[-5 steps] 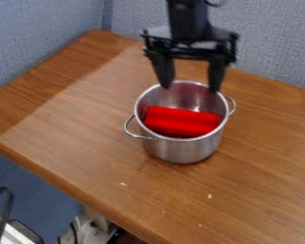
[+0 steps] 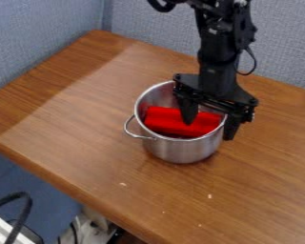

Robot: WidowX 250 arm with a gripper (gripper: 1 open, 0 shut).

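Note:
A steel pot (image 2: pixel 178 148) with a side handle stands on the wooden table, holding a red cylinder (image 2: pixel 168 120) lying on its side. My black gripper (image 2: pixel 209 118) is open and reaches down at the right part of the pot, its fingers astride the rim, one over the pot and partly hiding the red cylinder, the other outside the pot. Whether they touch it I cannot tell.
The bare wooden table (image 2: pixel 79 105) is clear to the left and right of the pot. Grey padded walls stand behind, and dark cables lie beyond the table's front-left edge.
My gripper has come down and to the right, to the pot's right rim. The pot and red cylinder look nearly unmoved.

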